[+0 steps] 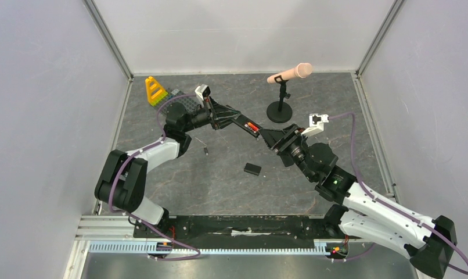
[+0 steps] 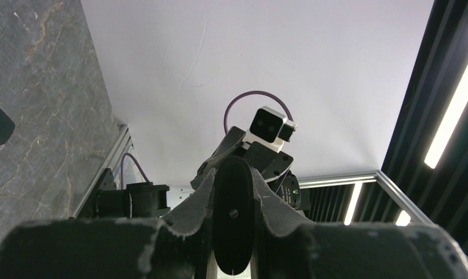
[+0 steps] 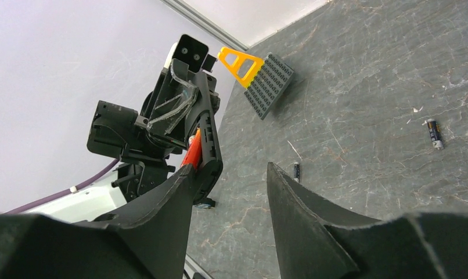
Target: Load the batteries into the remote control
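The black remote control [image 1: 241,121] is held up in the air in my left gripper [image 1: 223,116], which is shut on it. Red batteries [image 1: 252,127] sit in its open compartment; the right wrist view shows red [image 3: 192,150] inside it. My right gripper is just beside the remote's lower end, fingers part open; whether anything is between them is not visible. A small black piece [image 1: 252,168], perhaps the cover, lies on the floor. Loose dark batteries [image 3: 435,133] lie on the grey surface.
A yellow and grey block [image 1: 156,91] lies at the back left. A black stand [image 1: 279,111] with a pale cylinder stands at the back right. Walls enclose the marble-look surface, whose front middle is largely clear.
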